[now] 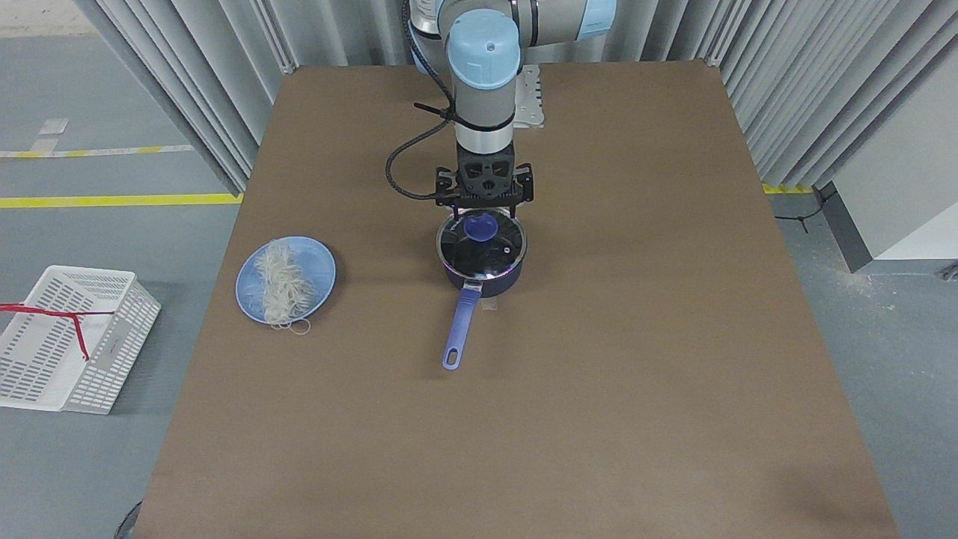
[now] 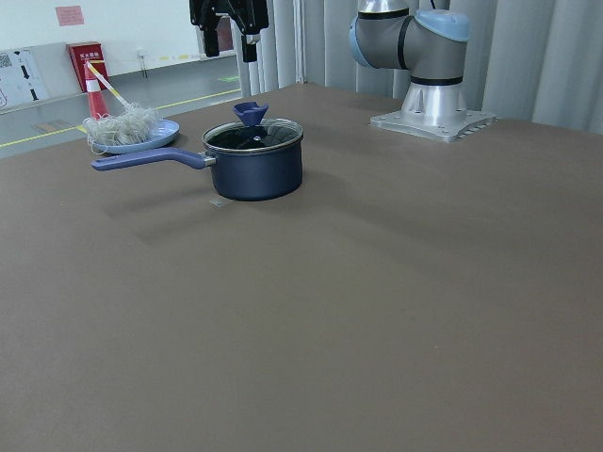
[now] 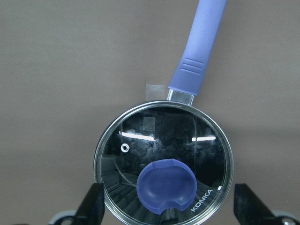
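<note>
A dark blue saucepan with a long purple handle stands on the brown table, covered by a glass lid with a purple knob. My gripper hangs above the pan, its two fingers apart, one on each side of the knob in the wrist view, with nothing between them at their height. Left of the pan in the front view, a blue plate holds white noodle-like strands.
The brown table is clear to the right of the pan and toward the front. A white basket is on the floor off the left edge. My arm's base sits at the back.
</note>
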